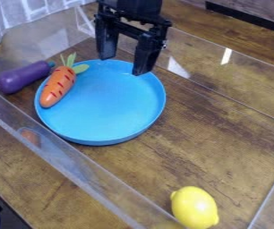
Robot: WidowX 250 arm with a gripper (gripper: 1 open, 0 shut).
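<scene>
The black gripper point(125, 55) hangs at the top centre over the back of a round blue plate point(104, 107), its two fingers apart with nothing seen between them. An orange toy carrot point(58, 88) with green leaves lies on the plate's left part. A purple toy eggplant point(22, 76) lies outside the plate, to the left.
A yellow lemon point(194, 206) lies at the bottom right on the wooden table point(223, 125). Clear plastic walls run along the lower left and the edges. The table right of the plate is clear.
</scene>
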